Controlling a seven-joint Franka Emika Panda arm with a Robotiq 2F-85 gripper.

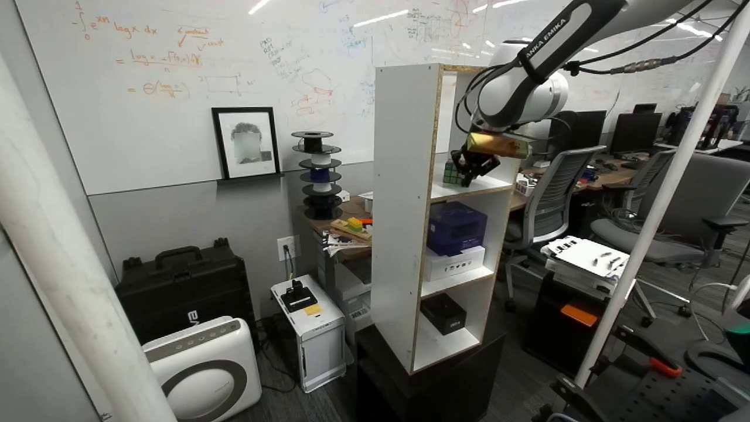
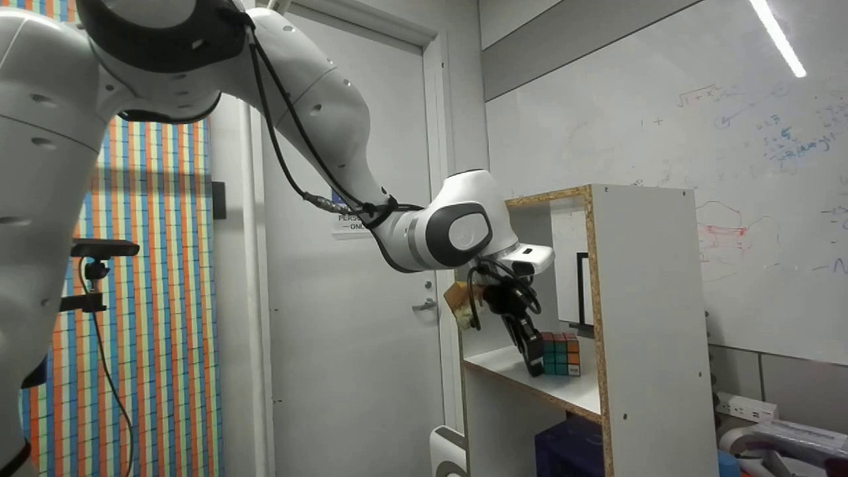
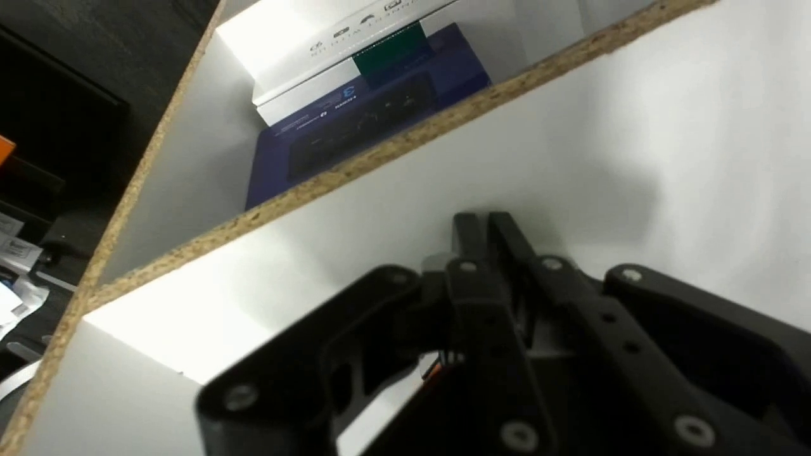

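Observation:
A Rubik's cube (image 2: 562,354) sits on the upper shelf, with its orange and teal stickers facing the second exterior view. Beside it, my gripper (image 2: 534,370) points down, fingertips close to the shelf surface. In the wrist view the two black fingers (image 3: 469,251) of the gripper are together with nothing between them. Only an orange sliver of the cube (image 3: 431,370) shows there, behind the gripper's links. From the first exterior view, the cube (image 1: 450,173) is partly covered by the gripper (image 1: 467,183); whether they touch I cannot tell.
White side walls of the shelf unit (image 1: 402,211) flank the gripper, and the shelf's chipboard front edge (image 3: 380,161) runs near it. One level down, a blue box (image 1: 457,228) rests on a white box (image 1: 453,264). A black box (image 1: 443,313) occupies the bottom level.

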